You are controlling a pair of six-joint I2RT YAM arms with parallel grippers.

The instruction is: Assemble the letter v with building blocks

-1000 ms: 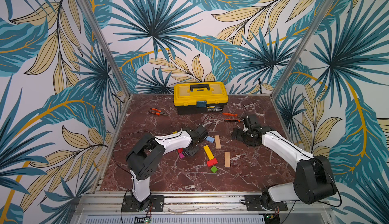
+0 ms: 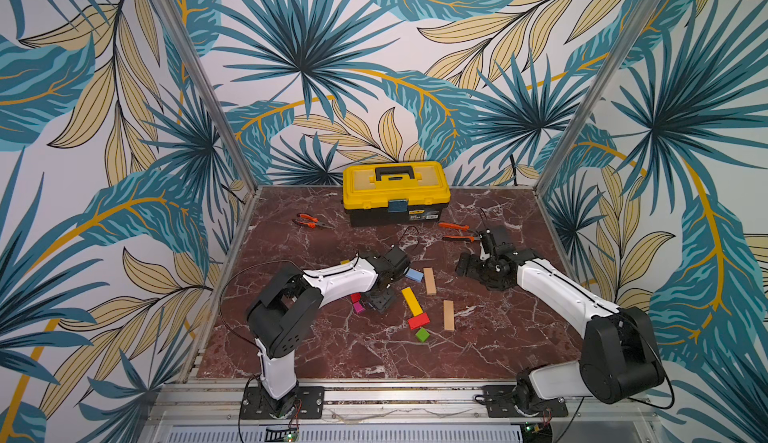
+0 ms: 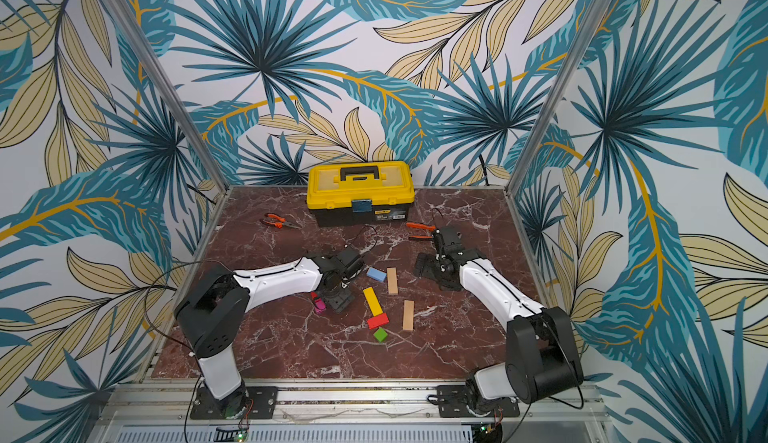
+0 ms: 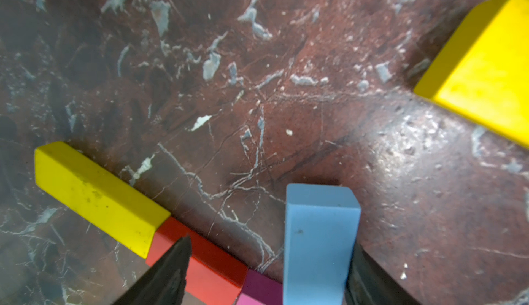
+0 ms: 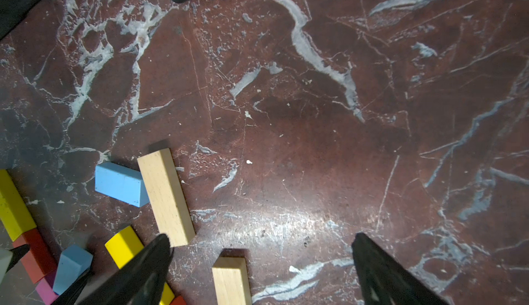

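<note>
In the left wrist view, a yellow block (image 4: pixel 102 194), a red block (image 4: pixel 201 261) and a magenta block (image 4: pixel 261 288) form a slanting row. Beside the magenta end stands a blue block (image 4: pixel 319 244), between the fingers of my left gripper. Those fingers are apart; the right one is at the block's side, and a wide gap shows at the left one. Whether the blue block touches the magenta one is unclear. My right gripper is open and empty, above bare table right of the loose blocks.
Loose blocks lie between the arms: wooden blocks (image 2: pixel 429 281) (image 2: pixel 449 315), light blue (image 2: pixel 413 275), yellow (image 2: pixel 410 300), red (image 2: pixel 419 320) and green (image 2: pixel 422 335). A toolbox (image 2: pixel 396 187) and pliers (image 2: pixel 308 219) stand behind. The front right table is clear.
The left arm has shifted very slightly at its wrist. The right arm and the loose blocks look unmoved.
</note>
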